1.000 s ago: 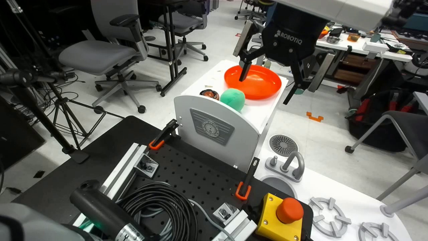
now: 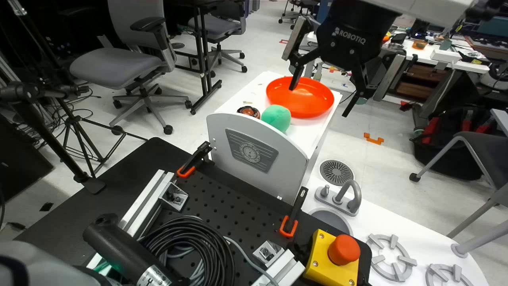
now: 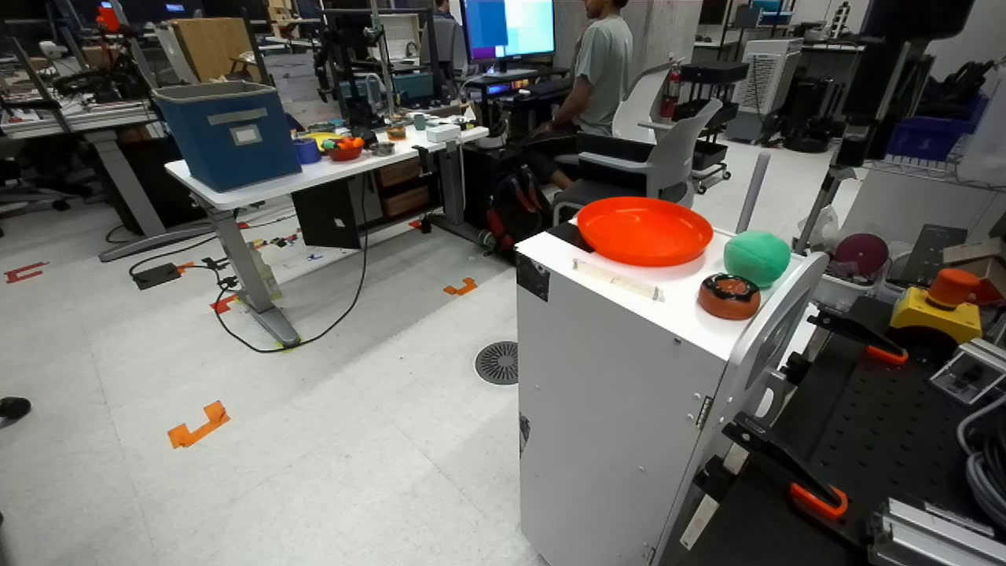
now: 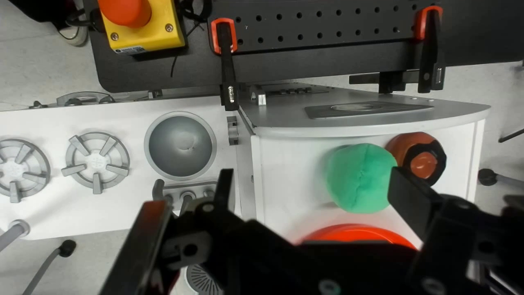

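Note:
High over the white cabinet top, my gripper (image 2: 320, 101) is open, and its spread fingers have nothing between them. The orange-red plate (image 3: 645, 232) lies on the cabinet top (image 3: 566, 253), toward the end away from the grey curved panel. Close to that panel sits a green plush ball (image 2: 276, 117), and a brown round toy with a black ring (image 3: 728, 296) is beside it. From the wrist view, the green ball (image 4: 362, 178) shows beyond my fingertips, while the gripper body covers most of the plate (image 4: 361, 235).
The grey curved panel (image 2: 257, 155) rises along one edge of the cabinet top. Beside the cabinet is a lower toy counter with a basin (image 4: 180, 145), a faucet (image 2: 347, 196) and burners. A black perforated table carries clamps, coiled cable and a red stop button (image 2: 344, 249).
My gripper has shifted slightly to the right and up in exterior view 1, still open. The plate, the green ball and the brown toy have stayed in place.

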